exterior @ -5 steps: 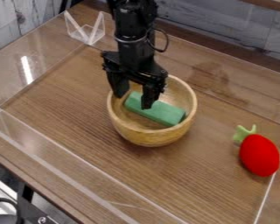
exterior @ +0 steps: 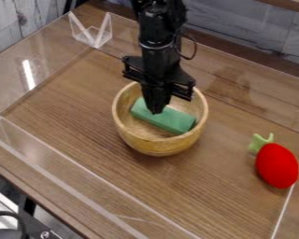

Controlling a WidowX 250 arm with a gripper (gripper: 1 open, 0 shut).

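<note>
My gripper (exterior: 152,93) is low over a tan round bowl (exterior: 164,147), its fingertips at the bowl's upper part. The fingers are dark and hard to read, with nothing visible held in them. A green block (exterior: 163,119) lies tilted inside the bowl, just below the fingertips and partly hidden by them.
A red fruit-like object (exterior: 276,166) with a green stem lies at the right. Clear plastic pieces sit at the back left and left edge. The wooden table (exterior: 64,121) is open on the left and in front. A dark cable lies at the bottom left corner.
The gripper has moved slightly right since about a second ago. The green block sits in about the same place in the bowl.
</note>
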